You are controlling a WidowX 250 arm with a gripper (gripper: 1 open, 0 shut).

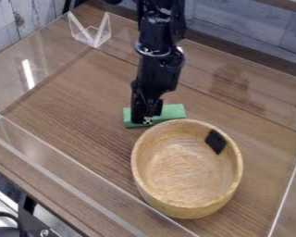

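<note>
A black robot arm reaches down from the back. Its gripper [147,118] is low over a flat green block [173,112], its tip at the block's left part; it looks shut, and whether it touches the block cannot be told. Just in front of the block sits a round tan bowl [187,180], with a small black piece [216,142] at its back right rim.
The wooden tabletop [64,102] is clear at the left and right. Clear plastic or wire pieces stand at the back left and left edge. A wall runs along the back right, and dark cables lie at the bottom left corner.
</note>
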